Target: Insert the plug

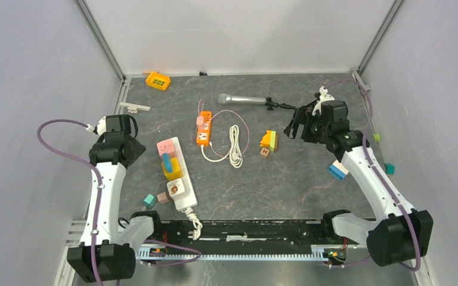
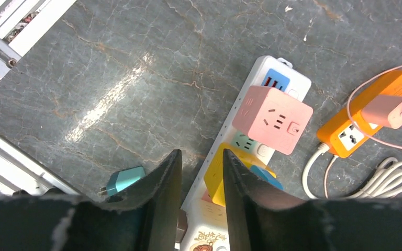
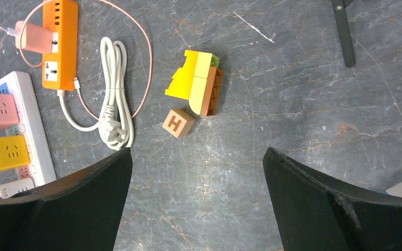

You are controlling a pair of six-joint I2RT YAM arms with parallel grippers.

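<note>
A small teal plug (image 2: 128, 180) with metal prongs lies on its side on the table, left of the white power strip (image 2: 259, 73). The strip carries a pink adapter (image 2: 273, 121), a yellow adapter (image 1: 173, 173) with a blue piece (image 1: 166, 162) on it, and a white adapter (image 1: 177, 189). My left gripper is above the table by the strip, its fingers partly apart with nothing between them. On the right side, my right gripper stands wide open and empty over bare table.
An orange power strip (image 1: 203, 134) with a pink plug and a coiled white cord (image 1: 235, 146) occupies the middle. Toy blocks (image 1: 269, 140), a small wooden block (image 1: 264, 153) and a microphone (image 1: 243, 99) lie around. A brown block (image 1: 163, 197) sits beside the teal plug. The front centre is clear.
</note>
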